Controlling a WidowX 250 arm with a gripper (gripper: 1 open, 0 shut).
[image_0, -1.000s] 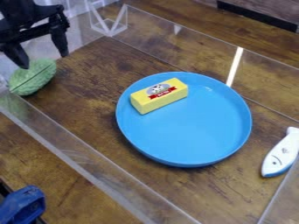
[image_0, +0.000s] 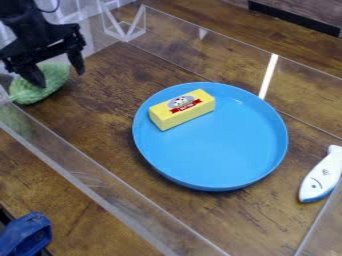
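Note:
My black gripper (image_0: 43, 62) is at the top left, its fingers spread open over a green leafy item (image_0: 36, 88), which lies against the left side and is partly hidden by it. Whether the fingers touch the item is unclear. A blue plate (image_0: 210, 155) sits right of centre, with a yellow block (image_0: 182, 109) bearing a red and white label on its upper left part.
A white fish-shaped object (image_0: 321, 174) lies at the right edge. A blue object (image_0: 22, 235) is at the bottom left. Transparent walls border the wooden surface (image_0: 107, 140), which is clear between the gripper and plate.
My gripper has moved downward and slightly right, now covering more of the green item. The plate and block have not moved.

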